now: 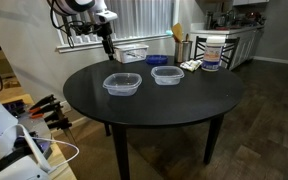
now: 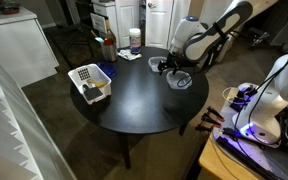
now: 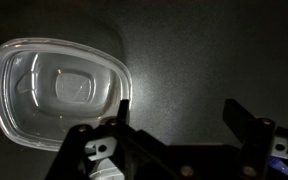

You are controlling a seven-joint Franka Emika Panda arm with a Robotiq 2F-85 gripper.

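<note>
Two clear plastic containers stand on the dark round table [image 1: 199,105], the nearer container [image 1: 122,86] to the left and the farther container [image 1: 167,76] to its right. Both look empty. At the table's far left side, my gripper [image 1: 108,46] hangs pointing down, above the tabletop. From the wrist, a clear container [image 3: 72,88] fills the left, its right edge close to one finger. My gripper's fingers [image 3: 108,135] are wide apart along the bottom, with bare tabletop between them, so it is open.
A white basket [image 2: 87,88] with things in it sits on the table's far side. A white tub [image 1: 213,50] stands at the back, with a metal holder of wooden utensils nearby. A blue object [image 1: 159,60] lies near the basket. Much of the table is clear.
</note>
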